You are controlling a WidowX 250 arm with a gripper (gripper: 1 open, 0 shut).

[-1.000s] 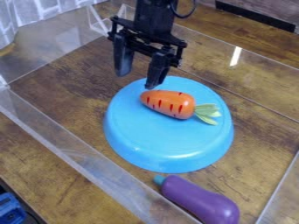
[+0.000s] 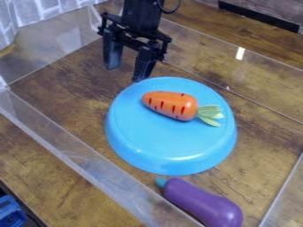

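Observation:
A black gripper hangs at the top centre, its two fingers apart with nothing visible between them, above and behind a blue round plate. On that plate lies an orange toy carrot with pale green leaves pointing right. A purple toy eggplant lies in front of the plate at the lower right.
A wooden surface surrounds the plate, with clear edges or walls along the left and right. A blue object shows at the lower left corner. The wood at the upper right is clear.
The gripper has moved upward and slightly left in the view, away from the carrot. The plate, carrot and eggplant look unchanged.

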